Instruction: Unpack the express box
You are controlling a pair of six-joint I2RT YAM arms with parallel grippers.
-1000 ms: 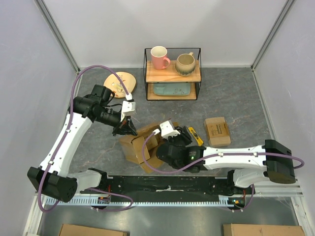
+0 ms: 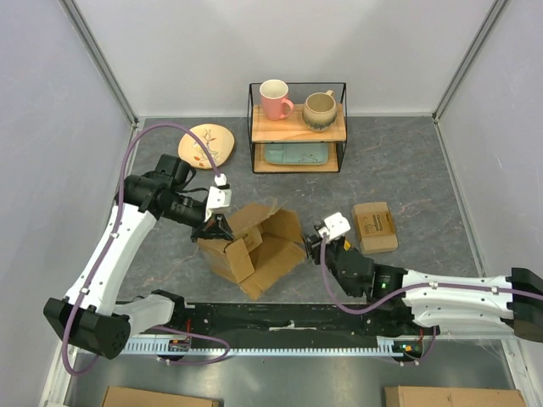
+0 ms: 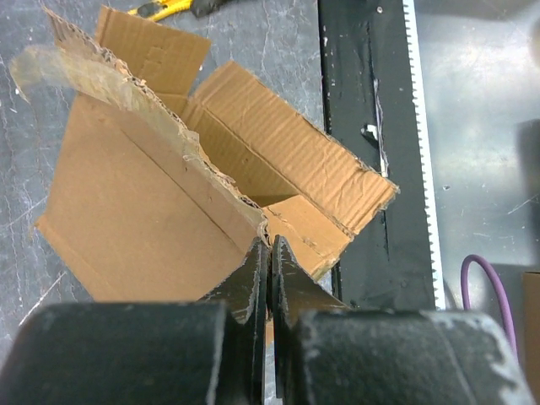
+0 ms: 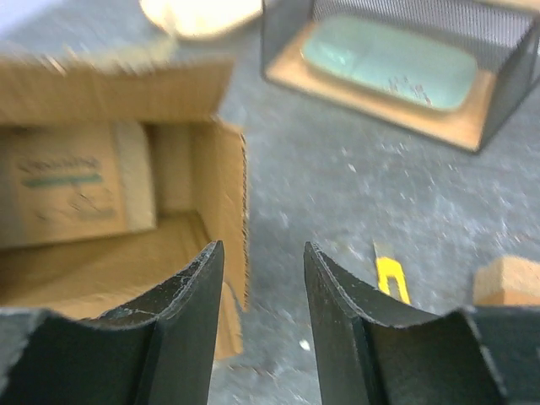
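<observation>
The large cardboard box (image 2: 271, 259) lies tilted with its flaps spread at the front left of the work surface. My left gripper is shut on the torn, taped edge of one flap. An inner package (image 4: 76, 181) with printing shows inside the box in the right wrist view, though blurred. My right gripper stands just right of the box, part open, with nothing between its fingers. A yellow cutter (image 4: 392, 278) lies on the grey surface beyond it, partly behind the right arm in the top view.
A small carton (image 2: 375, 227) lies to the right. At the back stand a wire shelf (image 2: 297, 170) with a pink mug (image 2: 274, 99), a beige mug (image 2: 319, 110) and a teal tray (image 2: 296, 153), and a plate (image 2: 206, 146) to its left. The far right surface is clear.
My right gripper has moved right, away from the box, uncovering its opening. My left gripper has moved slightly down and left, the box with it.
</observation>
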